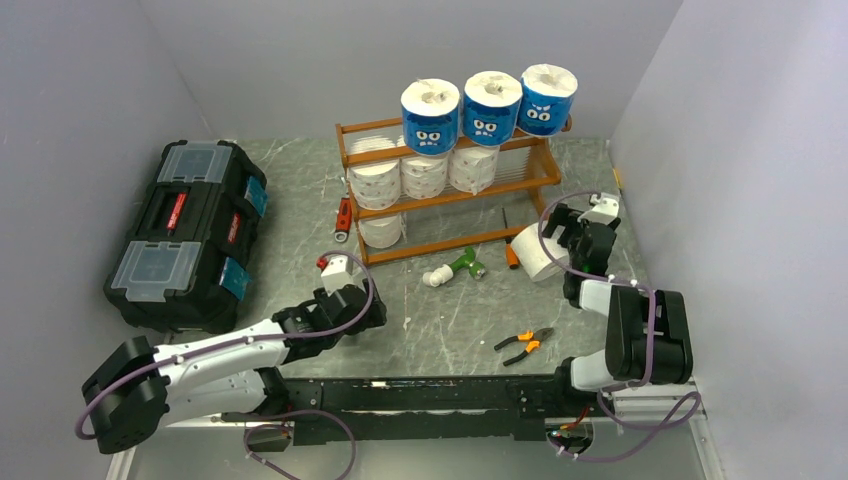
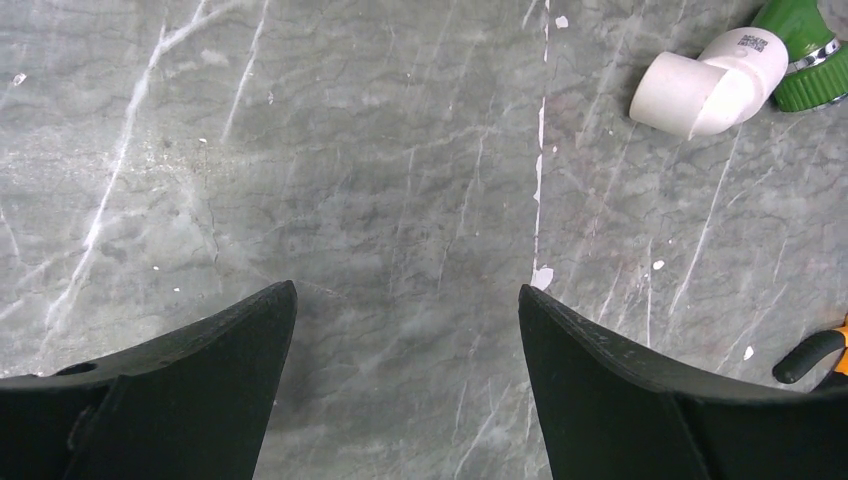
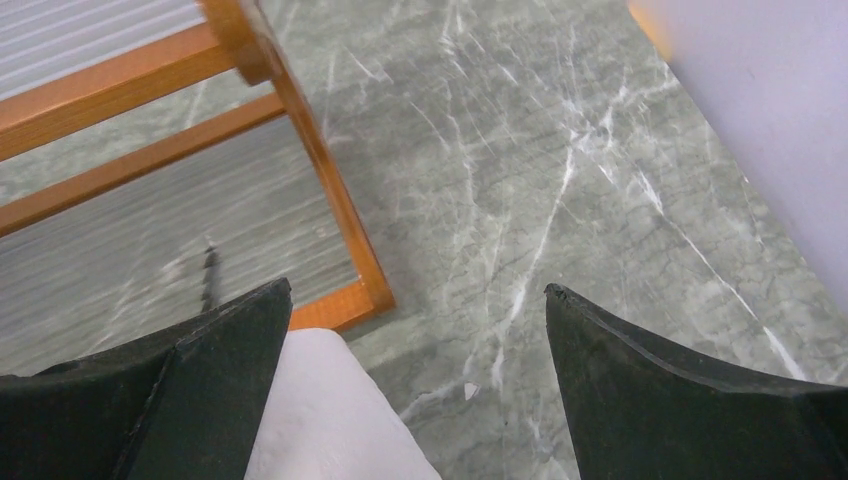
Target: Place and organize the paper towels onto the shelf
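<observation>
A wooden shelf (image 1: 440,196) stands at the back of the table. Three blue-wrapped paper towel rolls (image 1: 430,130) line its top, three white rolls (image 1: 423,177) fill the middle tier, and one white roll (image 1: 381,231) sits low at its left end. A loose white roll (image 1: 536,255) lies tilted on the table before the shelf's right end. My right gripper (image 1: 562,222) is open beside it; in the right wrist view the roll (image 3: 335,420) shows between the fingers, nearer the left one. Over bare table, my left gripper stands open and empty.
A green-and-white pipe fitting (image 1: 455,267), orange-handled pliers (image 1: 523,345) and an orange-handled screwdriver (image 1: 512,255) lie on the table. A red tool (image 1: 343,219) rests left of the shelf, near a black toolbox (image 1: 190,235). A wall (image 3: 760,120) bounds the right side.
</observation>
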